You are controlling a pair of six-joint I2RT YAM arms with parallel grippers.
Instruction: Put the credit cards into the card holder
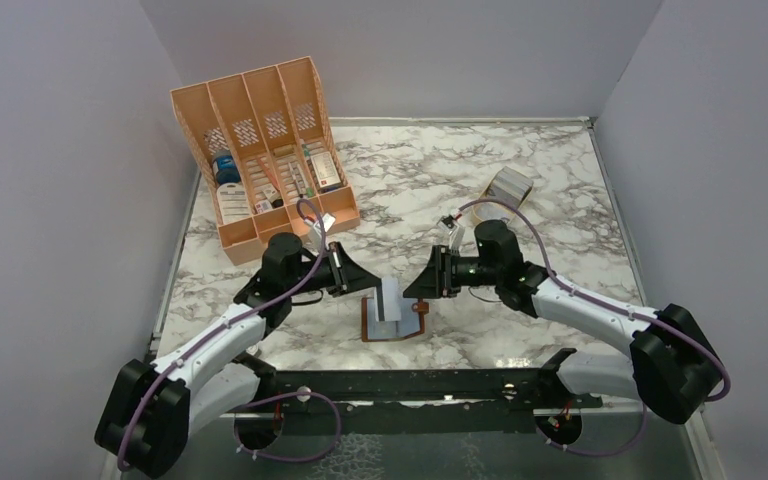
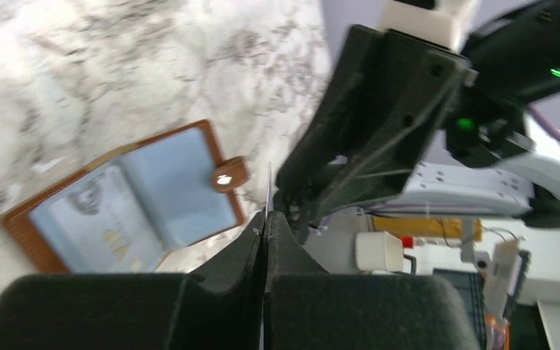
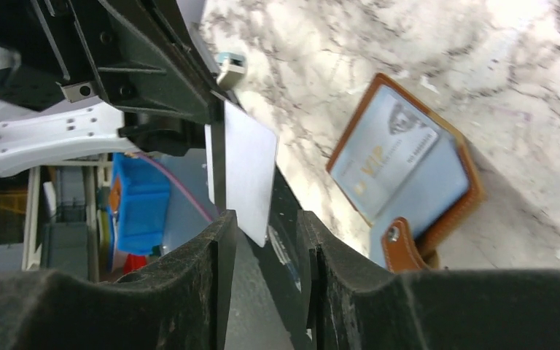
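Note:
A white card with a dark stripe (image 1: 392, 300) hangs upright over the card holder. My left gripper (image 1: 376, 286) is shut on its upper left edge; in the left wrist view the card (image 2: 269, 182) shows only as a thin edge rising from the fingers. The brown holder (image 1: 413, 326) lies open on the table, with pale blue sleeves. One sleeve holds a "VIP" card (image 3: 388, 157), and the snap strap (image 2: 230, 175) sticks out at the side. Close to the hanging card's right side, my right gripper (image 1: 407, 294) is open with an empty gap between its fingers.
A tan compartment organizer (image 1: 238, 240) with bottles and boxes stands at the back left. At the back right is a small container with a grey lid (image 1: 509, 187). Bare marble tabletop (image 1: 410, 180) lies between them. Both arms are very close together over the holder.

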